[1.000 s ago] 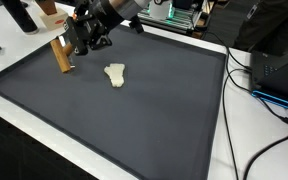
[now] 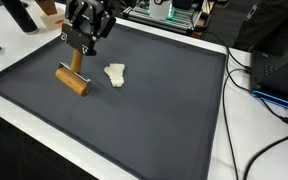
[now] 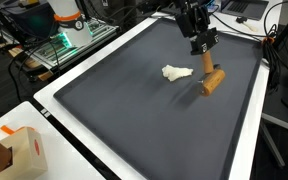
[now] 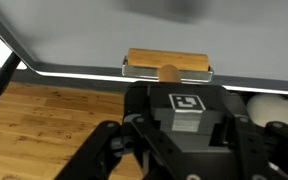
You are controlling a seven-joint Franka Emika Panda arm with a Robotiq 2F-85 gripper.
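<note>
A T-shaped tool with an orange-brown wooden head (image 2: 72, 81) and a short wooden handle (image 3: 207, 61) is held by my gripper (image 2: 79, 47). The fingers are shut on the handle, with the head below them. A pale metal strip (image 4: 166, 73) runs along the head in the wrist view. The head is at or just above the dark board (image 3: 144, 110); contact cannot be told. An off-white, irregular flat piece (image 2: 115, 74) lies on the board beside the tool, apart from it. The fingertips are mostly hidden in the wrist view by the gripper's body.
The board's front and middle are clear. A black device with a blue light (image 2: 280, 84) and loose cables stand beyond its right edge in exterior view 1. A black cylinder stands at the back left. A cream box (image 3: 16, 148) sits off the board.
My gripper has carried the tool toward the front and slightly right in exterior view 1. Its wooden head has swung from steep to lying more level. The off-white piece has not moved.
</note>
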